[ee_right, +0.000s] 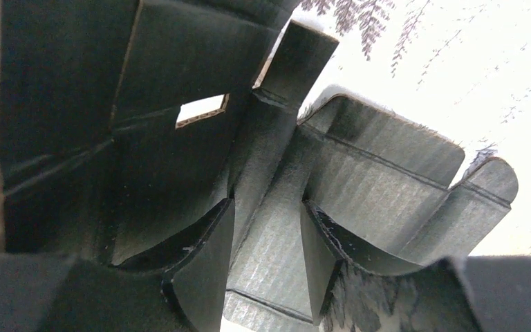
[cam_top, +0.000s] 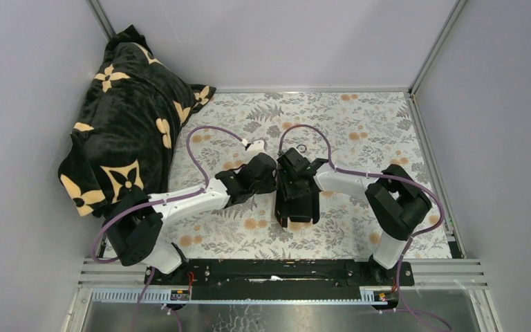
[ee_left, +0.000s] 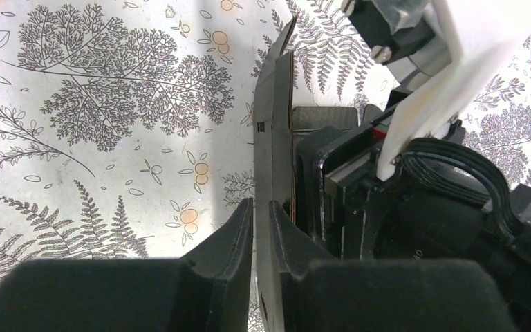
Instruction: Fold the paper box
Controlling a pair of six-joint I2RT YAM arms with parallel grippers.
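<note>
A black paper box (cam_top: 300,208) lies on the table below both arms, its left side standing up. In the left wrist view that upright side wall (ee_left: 272,142) runs between the fingertips of my left gripper, which is shut on it. My right gripper is part open over the box, with no box panel clearly clamped in it. The bottom panel (ee_right: 276,238) shows below and between its fingers, beside a raised wall (ee_right: 173,149) with a small slot. End flaps (ee_right: 394,142) spread outward. Much of the box is hidden under the right gripper in the top view.
A black blanket with tan flowers (cam_top: 135,131) is heaped at the left. A small loop of cable is on the right gripper. The two grippers are very close together. Patterned table (cam_top: 366,128) is clear at the back and right.
</note>
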